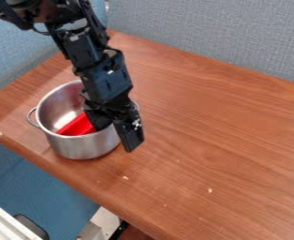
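Note:
A steel pot point(80, 144) with a wire handle stands at the left edge of the wooden table. Inside it lies a red object point(76, 126), partly hidden by my gripper. My black gripper point(116, 127) is lowered over the right side of the pot, its fingers at the rim and beside the red object. The detail of its fingertips is hard to make out, but it appears open.
The wooden table point(213, 141) is clear to the right and behind, up to the grey padded walls. Below the left edge are a blue floor and a white object point(6, 225).

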